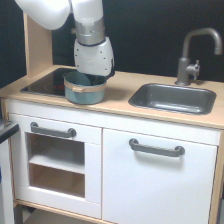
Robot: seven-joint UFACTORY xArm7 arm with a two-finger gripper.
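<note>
A teal pot sits at the left of the counter, on or at the front right of the black cooktop. Above it is the white robot arm with its gripper, lowered to the pot's back rim; whether the fingers are open or shut on it is hard to tell, as they are small and partly hidden.
A steel sink with a faucet is on the right of the wooden counter. Below are white cabinets, one with an open compartment and one with a closed door.
</note>
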